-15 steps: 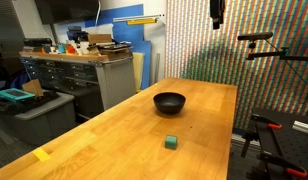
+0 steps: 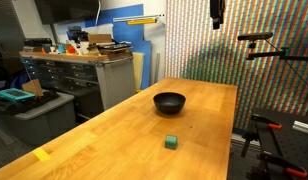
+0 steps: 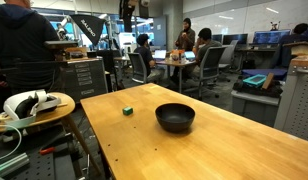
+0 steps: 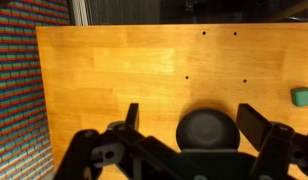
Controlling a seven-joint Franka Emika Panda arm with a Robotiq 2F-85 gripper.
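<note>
A black bowl [image 2: 169, 102] rests upright on the wooden table [image 2: 109, 125], and nothing shows inside it. Apart from it, nearer the camera in exterior view 1, lies a small green block [image 2: 171, 142]. My gripper is high above the table, with its two fingers [image 4: 132, 117] spread wide and no object between them. From the wrist view, the bowl [image 4: 207, 129] is below and partly behind the gripper body, while the block [image 4: 301, 97] is near the right edge. Only the arm's end appears at the top of exterior view 1 [image 2: 217, 12].
Most of the tabletop is bare. A strip of yellow tape [image 2: 41, 154] marks its left end. Beyond the table stands a workbench [image 2: 79, 75] with tools on it. A white stool-side headset [image 3: 34, 103] sits off the table, and people work in the background.
</note>
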